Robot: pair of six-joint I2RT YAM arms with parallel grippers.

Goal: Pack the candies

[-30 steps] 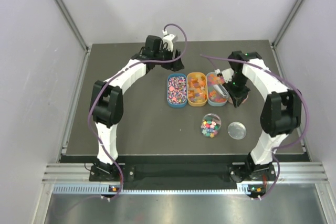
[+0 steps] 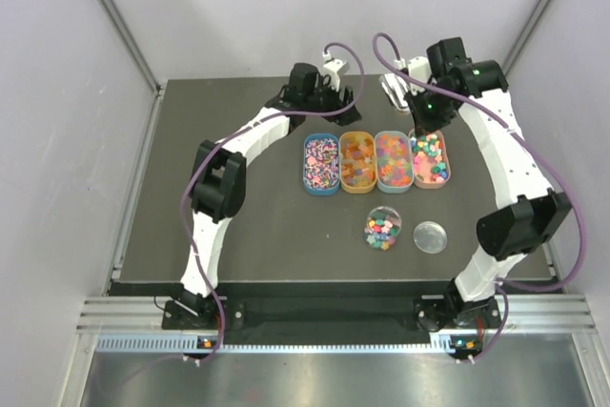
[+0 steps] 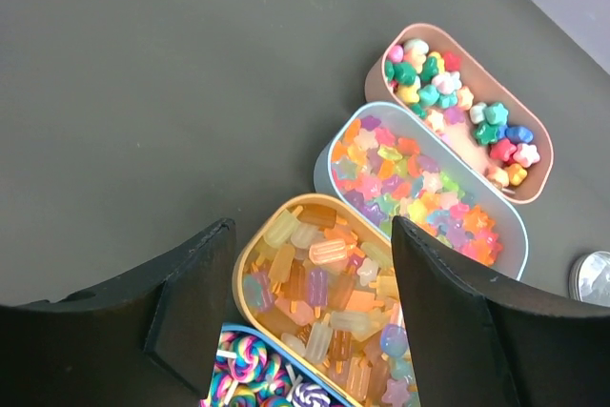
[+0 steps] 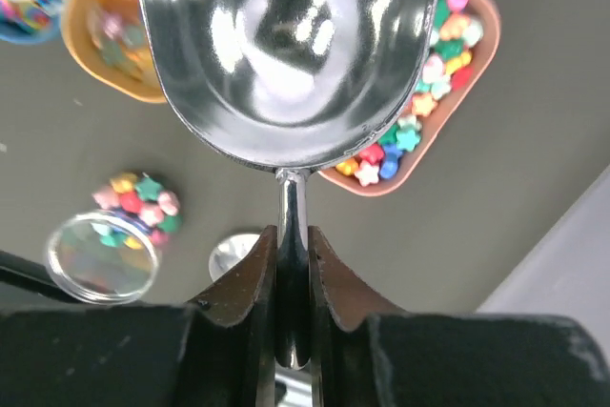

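Note:
A shiny metal scoop point(image 4: 291, 64) spans the upper right wrist view, its handle clamped in my right gripper, which is shut on it. No candy shows in its bowl. From above, the scoop point(image 2: 393, 92) is behind the tub row's right end. My left gripper is open and empty above the tubs. The tubs run blue point(image 2: 307, 180) with lollipops, yellow point(image 2: 358, 190) with popsicle shapes, pale blue point(image 2: 395, 189) with translucent stars, then pink point(image 2: 435, 185) with solid-coloured candies. In front, a clear round jar point(image 4: 65, 283) contains mixed candies.
A clear round lid point(image 2: 430, 237) lies right of the jar, in front of the pink tub. The dark table point(image 2: 286, 235) is bare to the left and in front of the blue tub. Both arms reach in from the front edge.
The right gripper and scoop have risen and moved back, off the pale blue tub, uncovering the pink tub. The left gripper has shifted right, closer to the tubs.

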